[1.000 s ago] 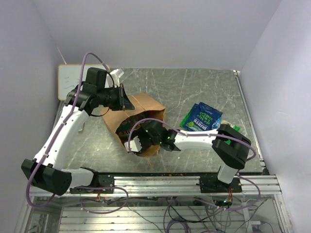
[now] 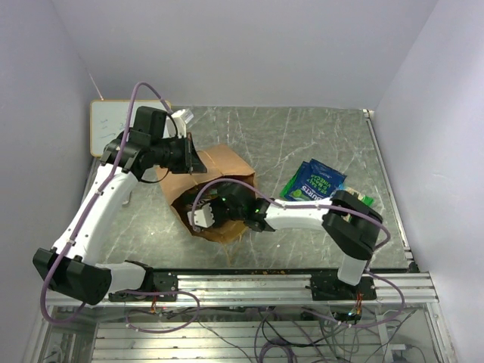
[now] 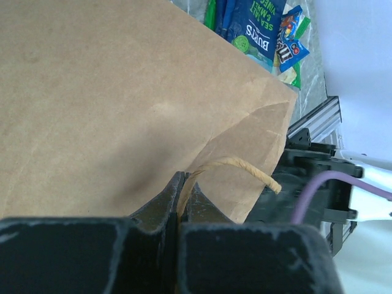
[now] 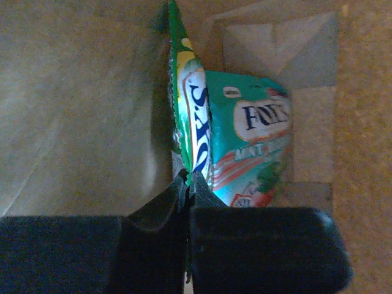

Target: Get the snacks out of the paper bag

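Note:
The brown paper bag (image 2: 221, 157) lies on the table with its mouth facing the front, its upper side lifted. My left gripper is shut on the bag's twisted handle (image 3: 239, 164). Inside the bag, my right gripper is shut on the lower end of a green and yellow Fox's packet (image 4: 195, 116), which stands edge-on between the fingers. Against its right side rests a teal Fox's mint packet (image 4: 251, 135). In the top view the bag's wall and the right arm hide these packets.
Right of the bag lie a blue Burts crisp packet (image 2: 314, 180) and green packets, with a small blue M&M's bag (image 3: 291, 41) beside them. A whiteboard (image 2: 107, 125) stands at the back left. The table's back middle is bare.
The right arm went slightly deeper into the bag. The left gripper stayed put.

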